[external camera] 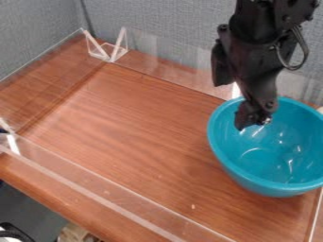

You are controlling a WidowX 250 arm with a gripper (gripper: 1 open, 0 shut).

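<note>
My dark gripper (pixel 243 101) reaches down from the top right, its tip over the rim and inside of a large turquoise bowl (pixel 265 163) on the right side of the wooden table. The far part of the bowl is partly hidden behind the gripper. I cannot make out the fingers clearly, and nothing held shows.
A small clear plastic bracket (pixel 108 47) stands at the back left. Clear low barriers run along the table's edges, with grey walls behind. The middle and left of the table are clear.
</note>
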